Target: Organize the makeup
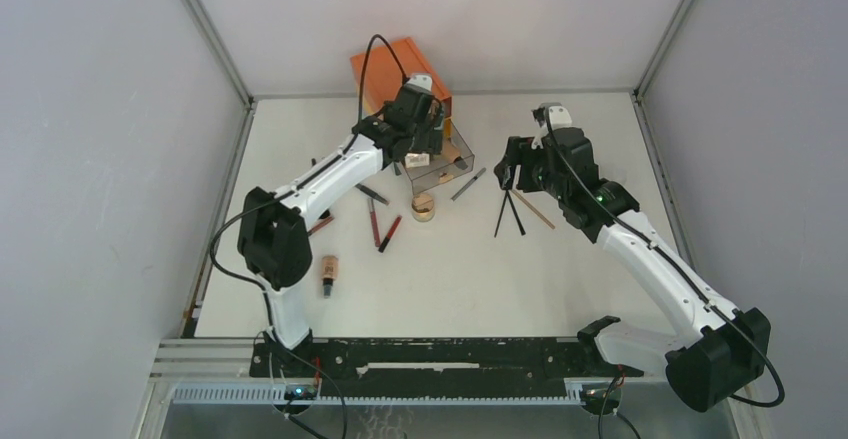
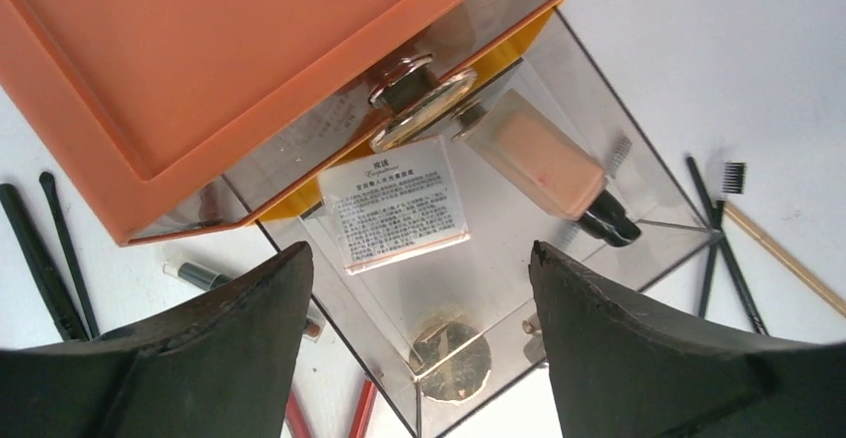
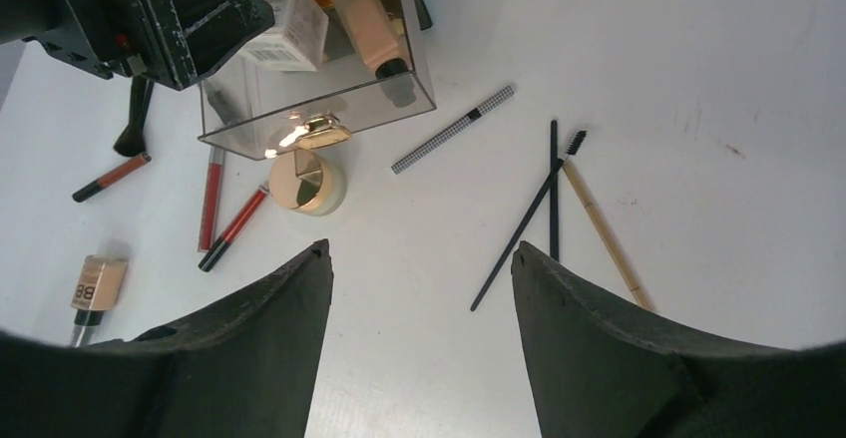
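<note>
An orange organizer (image 2: 200,49) stands at the back with its clear drawer (image 2: 629,256) out, holding a white box (image 2: 392,204) and a foundation bottle (image 2: 534,151). My left gripper hovers over the drawer, fingers apart with nothing between them. My right gripper stands open over the table to the right. Below it and beyond lie a spoolie brush (image 3: 529,219), a dark stick (image 3: 554,194), a wooden stick (image 3: 599,228) and a patterned pencil (image 3: 449,131).
A round gold-lidded jar (image 3: 304,184) sits before the drawer. Red lip pencils (image 3: 231,228), a second foundation bottle (image 1: 329,271) and a dark brush (image 3: 135,124) lie at the left and front. The front right of the table is clear.
</note>
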